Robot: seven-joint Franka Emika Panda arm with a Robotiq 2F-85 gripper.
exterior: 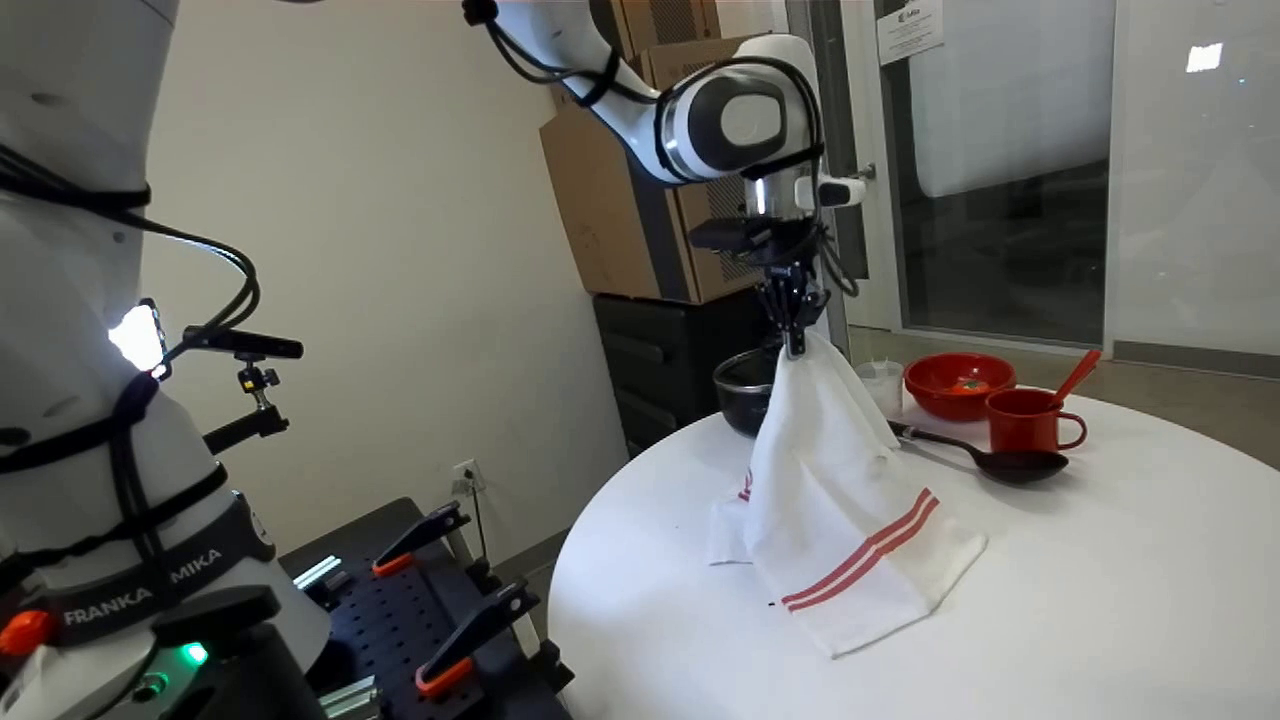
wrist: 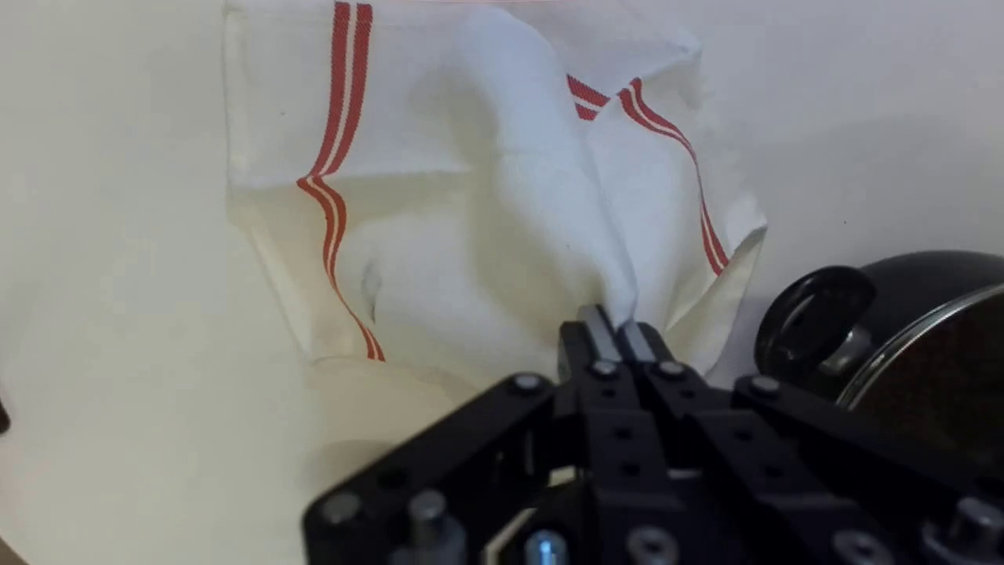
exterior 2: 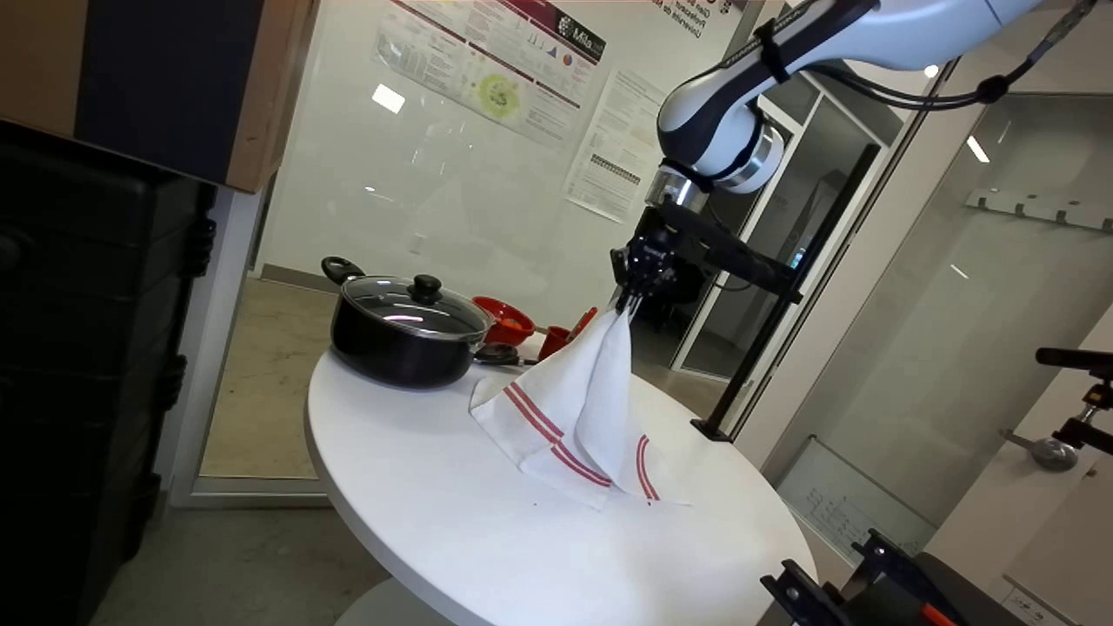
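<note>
A white cloth with red double stripes (exterior: 828, 480) hangs from my gripper (exterior: 794, 348), which is shut on its pinched upper part. In the wrist view, the fingertips (wrist: 599, 331) press together where a fold of the cloth (wrist: 546, 169) runs up between them. The cloth's lower edges rest spread on the white round table (exterior 2: 438, 501), as exterior view 2 shows, while its middle rises like a tent.
A black pot with a glass lid (exterior 2: 407, 329) stands close to the cloth. A red bowl (exterior: 959, 384), a red mug (exterior: 1023, 422), a black ladle (exterior: 1020, 464) and a clear cup (exterior: 882, 386) sit behind it. The table's near side is clear.
</note>
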